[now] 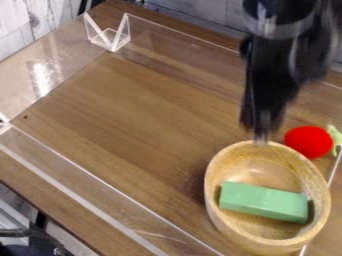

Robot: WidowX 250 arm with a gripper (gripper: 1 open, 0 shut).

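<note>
A wooden bowl (227,170) sits at the lower right with a green block (263,201) lying in it. Just behind the bowl is a red rounded object (310,140), with a pale green item beside it. My gripper (274,110) hangs blurred above and behind the bowl, open, with nothing seen between its fingers; it hides part of the back of the table.
The wooden table (134,120) is bare across the left and middle. Clear walls edge it, with a clear bracket (110,32) at the back left and a grey wall behind.
</note>
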